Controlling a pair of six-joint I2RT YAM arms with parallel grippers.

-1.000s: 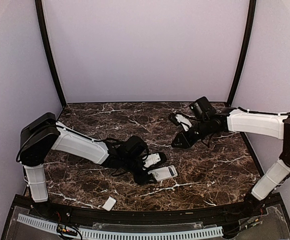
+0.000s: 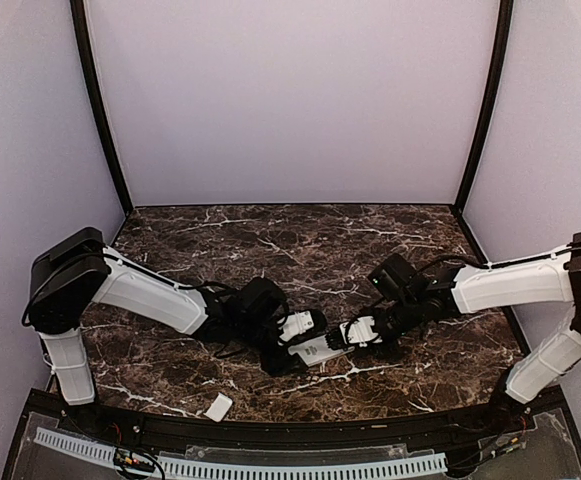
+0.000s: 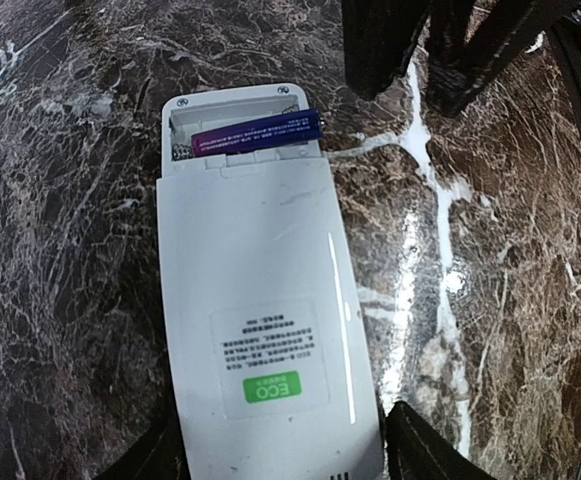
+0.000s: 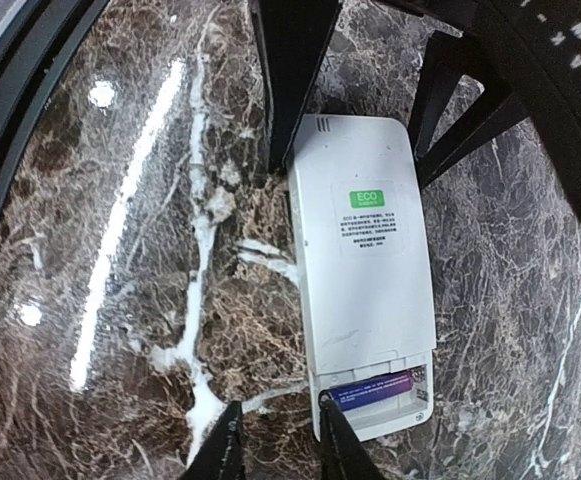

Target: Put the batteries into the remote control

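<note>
The white remote control [image 3: 260, 260] lies face down, its label and green ECO mark showing. One blue-purple battery [image 3: 258, 132] sits askew in the open compartment at its end, with one end over the side rim. In the right wrist view that battery [image 4: 372, 391] slants the same way. My left gripper is open, its fingers on both sides of the remote's other end; whether they touch it I cannot tell. My right gripper stands close to the compartment, a gap between its fingers and nothing in it.
A small white piece [image 2: 219, 407] lies on the dark marble table [image 2: 300, 235] near the front edge, left of the remote. The back of the table is clear. Both grippers are close together around the remote.
My right arm has come forward and down from further back, and its gripper now hides the compartment end in the top view. The left arm and remote have shifted only slightly.
</note>
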